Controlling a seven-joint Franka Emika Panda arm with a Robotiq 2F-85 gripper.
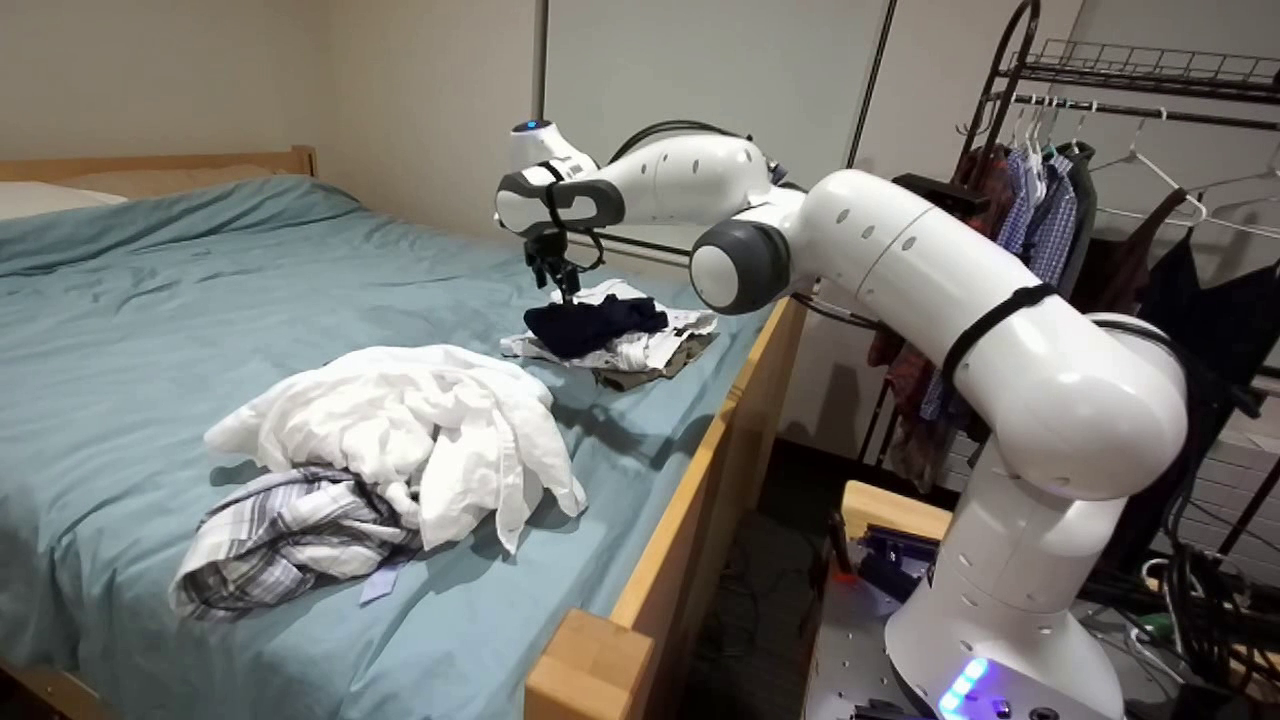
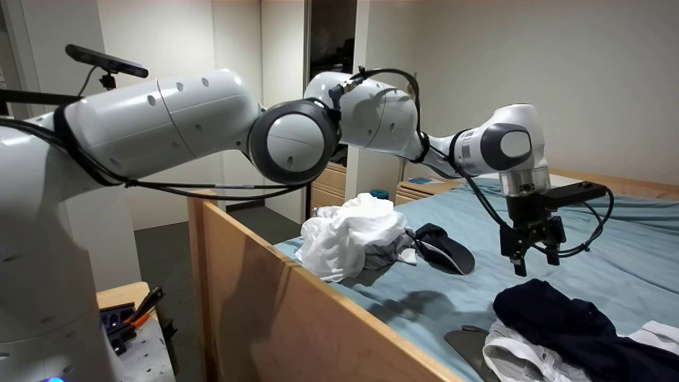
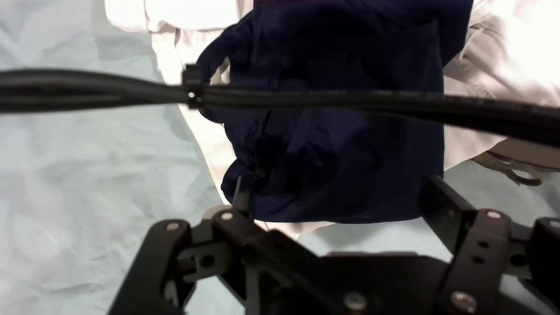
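Observation:
A dark navy garment lies folded on top of a pile of clothes near the bed's far edge. Beneath it show white clothing and an olive-brown piece. My gripper stands open, its two fingers wide apart with nothing held between them. In exterior view 2 the gripper hangs above the navy garment, with a gap below the fingertips. From the wrist, the navy cloth fills the space ahead of the fingers; a black cable crosses in front of it.
A crumpled white cloth and a grey plaid shirt lie nearer on the bed. A dark cap rests beside them. The wooden bed rail stands between my base and the mattress. Much of the blue bedding is clear.

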